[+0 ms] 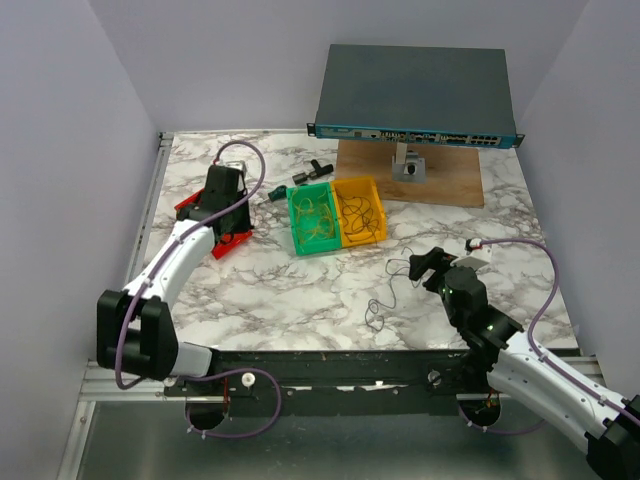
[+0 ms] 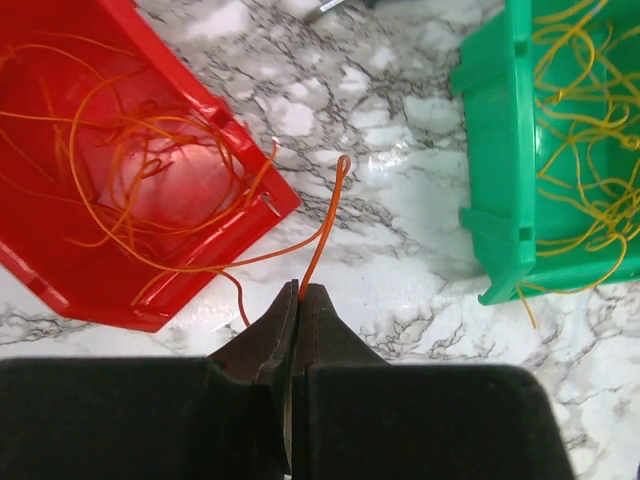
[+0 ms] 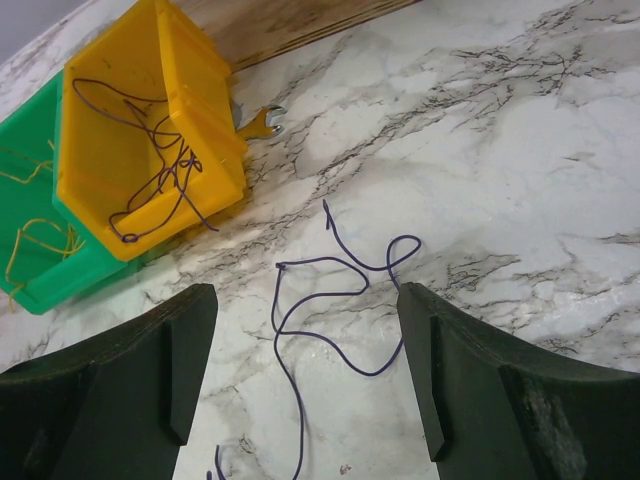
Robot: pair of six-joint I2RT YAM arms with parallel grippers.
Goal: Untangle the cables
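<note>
My left gripper is shut with an orange cable pinched at its tips, beside the red bin. From there the cable rises to a small bend, then runs back left over the bin's edge. Other orange strands lie tangled in the bin. A dark purple cable lies loosely looped and crossing itself on the table in the right wrist view. Above it my right gripper stands open, fingers well apart and nothing between them.
A green bin with yellow cables and a yellow bin with dark cables stand side by side mid-table. Dark tools lie behind. A network switch on a wooden base takes up the back right. The front left is clear.
</note>
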